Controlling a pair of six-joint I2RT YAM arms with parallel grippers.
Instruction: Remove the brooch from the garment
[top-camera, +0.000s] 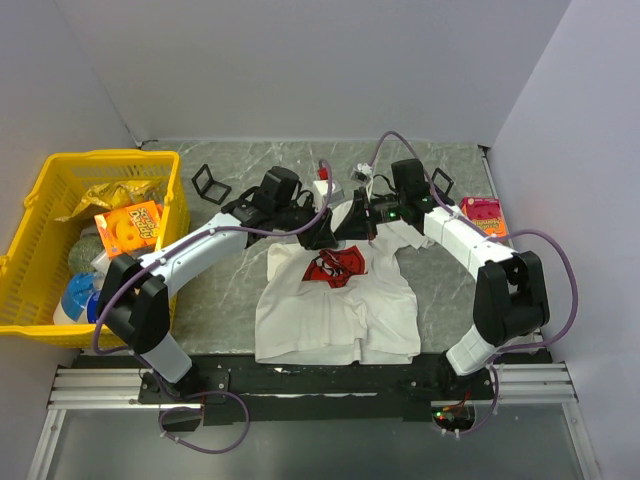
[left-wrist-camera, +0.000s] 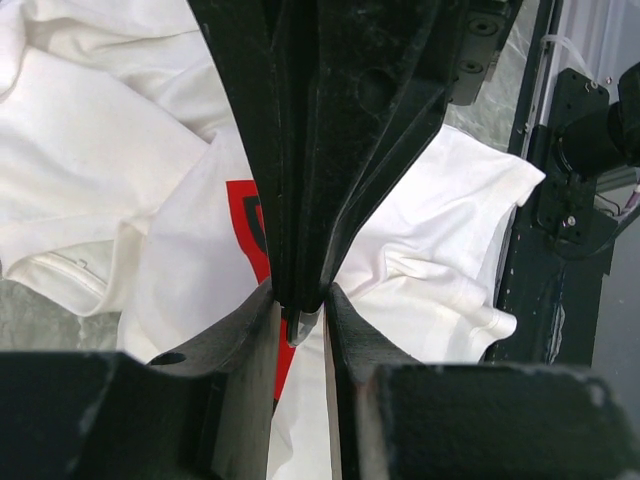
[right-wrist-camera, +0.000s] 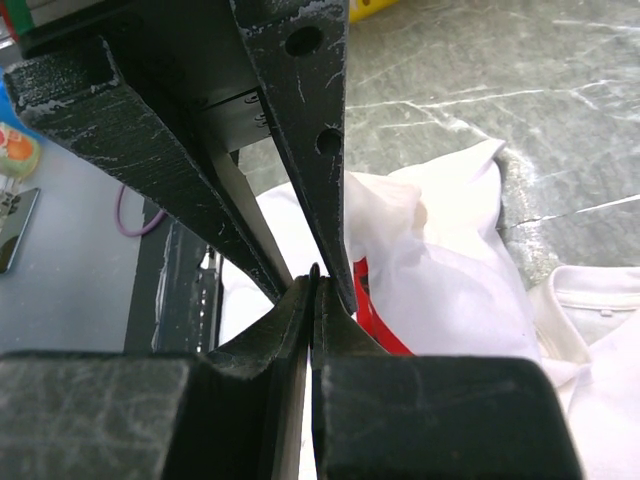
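Observation:
The white garment (top-camera: 335, 325) lies on the table with a red printed patch (top-camera: 340, 268) below the two meeting grippers. My left gripper (top-camera: 332, 243) and right gripper (top-camera: 347, 238) come together just above the patch. In the left wrist view a small silvery piece (left-wrist-camera: 304, 326), seemingly part of the brooch, shows at the meeting fingertips. The left fingers stand slightly apart around it and the right tips. A thin dark tip (right-wrist-camera: 315, 270) sticks up between the right fingers, which are nearly closed. Most of the brooch is hidden; whether it is still pinned to the cloth cannot be seen.
To the left stands a yellow basket (top-camera: 182, 225) filled with packages and bottles. Another red-orange package (top-camera: 484, 215) lies at the right edge of the table. A small black stand (top-camera: 210, 185) sits behind the left arm. Bare grey table shows beside the garment.

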